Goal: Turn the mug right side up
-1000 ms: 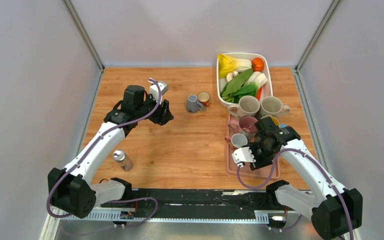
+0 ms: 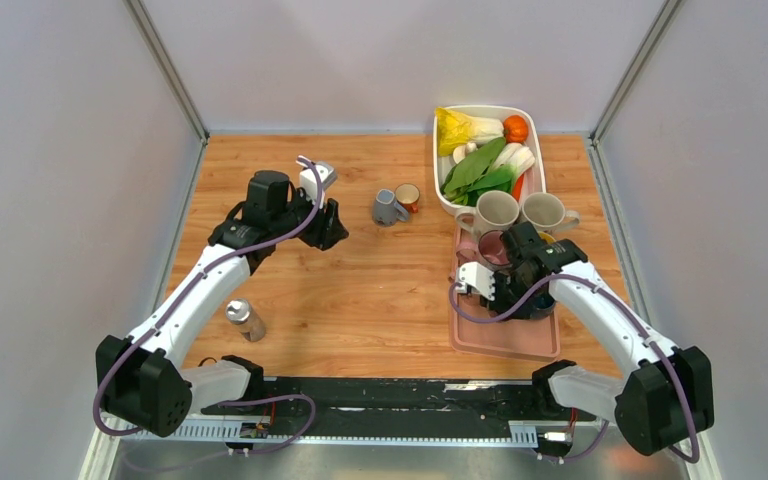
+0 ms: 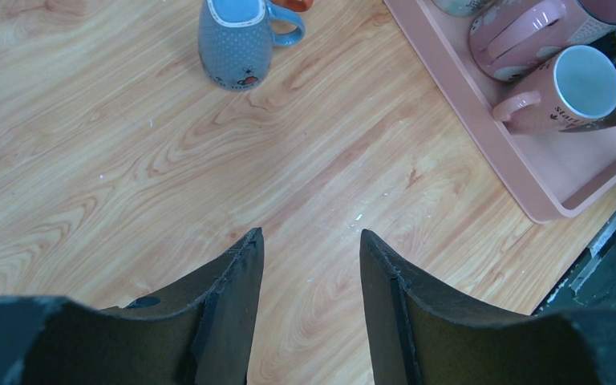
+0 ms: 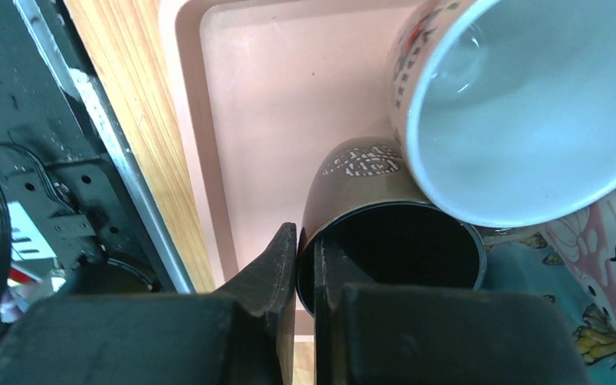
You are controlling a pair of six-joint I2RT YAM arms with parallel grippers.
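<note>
A blue-grey mug (image 2: 386, 206) stands on the table; its narrower, recessed end faces up, seemingly the base. In the left wrist view this dotted blue mug (image 3: 237, 48) shows its handle on the right. To its left in the top view, my left gripper (image 2: 340, 233) is apart from it, fingers spread and empty. Inside the pink tray (image 2: 500, 342), my right gripper is shut on the wall of a brown mug with a black inside (image 4: 345, 180); one finger sits within its mouth. The arm hides most of this mug from above.
A pink mug with a pale inside (image 4: 417, 72) crowds the brown one. Large mugs (image 2: 497, 207) and a white vegetable basket (image 2: 438, 185) stand behind. A small orange mug (image 2: 407, 196) neighbours the blue-grey one. A shaker (image 2: 246, 320) stands front left; the table's middle is clear.
My right gripper has moved left and slightly back over the tray, now covering the small pink mug in the top view. The left arm and the blue-grey mug have stayed put.
</note>
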